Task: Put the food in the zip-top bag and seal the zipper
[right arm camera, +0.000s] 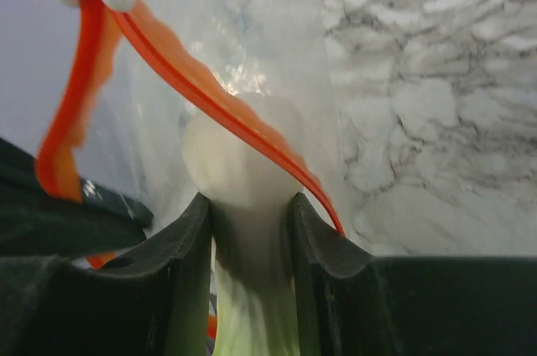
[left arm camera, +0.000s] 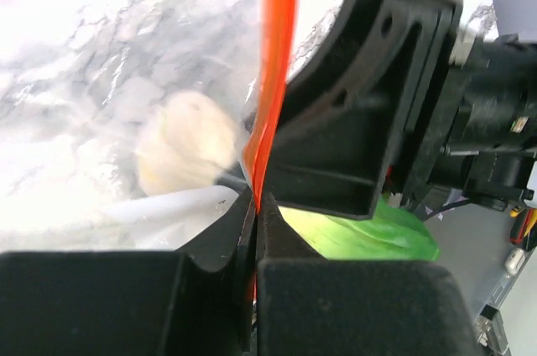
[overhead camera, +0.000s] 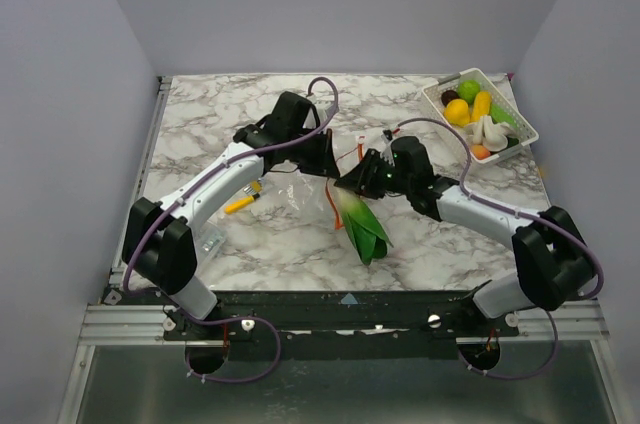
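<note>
A leafy green vegetable with a white stalk (overhead camera: 365, 236) points its leaves at the table's front; its white bulb end (right arm camera: 239, 150) lies past the orange zip edge (right arm camera: 214, 104) of the clear bag (overhead camera: 300, 194), with film behind it. My left gripper is shut on the orange zip strip (left arm camera: 273, 62), which runs up from between its fingertips. Both fingers of my right gripper press against the sides of the stalk, just outside the bag's edge. From the left wrist view, the bulb shows pale beside the right gripper's dark fingers (left arm camera: 336, 154).
At the back right stands a white basket (overhead camera: 532, 131) of mixed produce. A yellow-handled tool (overhead camera: 241, 203) and a small clear item (overhead camera: 209, 241) lie on the left. Between the arms the two grippers nearly touch; the front right of the table is bare.
</note>
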